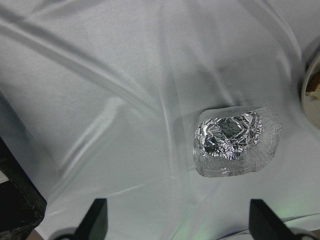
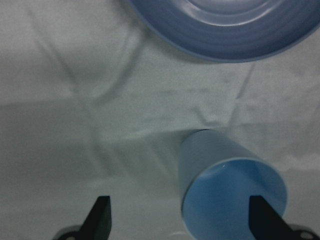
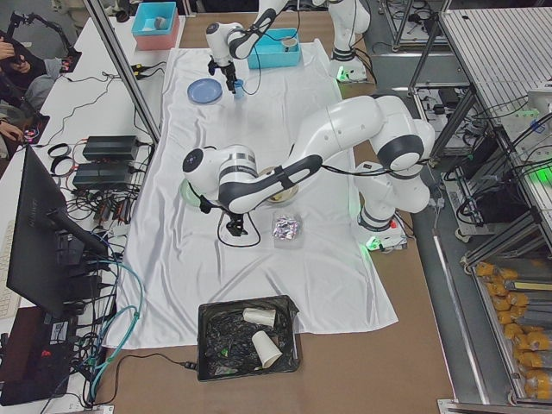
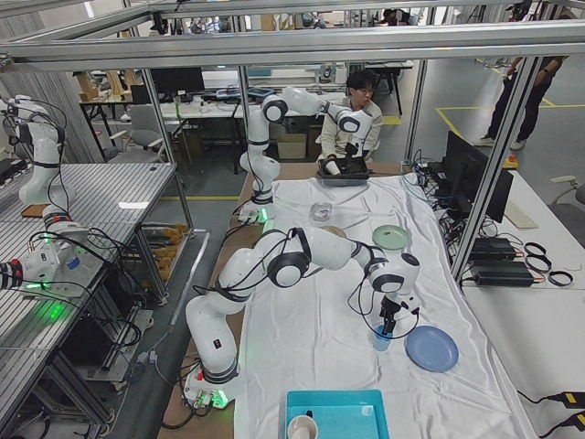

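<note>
My left gripper hangs open above the white cloth, near a clear plastic tray with crumpled foil [image 1: 230, 137]; nothing is between its fingers. In the left camera view that tray [image 3: 285, 228] lies to the gripper's right. My right gripper is open over a blue cup [image 2: 235, 200], the cup within the lower right of its wrist view beside one fingertip. A blue plate [image 2: 225, 50] lies near the cup. A green plate [image 4: 390, 236] and a beige plate, partly hidden by the left arm, lie on the cloth.
A black bin [image 3: 224, 362] with white cups stands at the near end in the left camera view. A turquoise bin [image 4: 356, 416] with a cup is at the other end. The cloth between them has free room.
</note>
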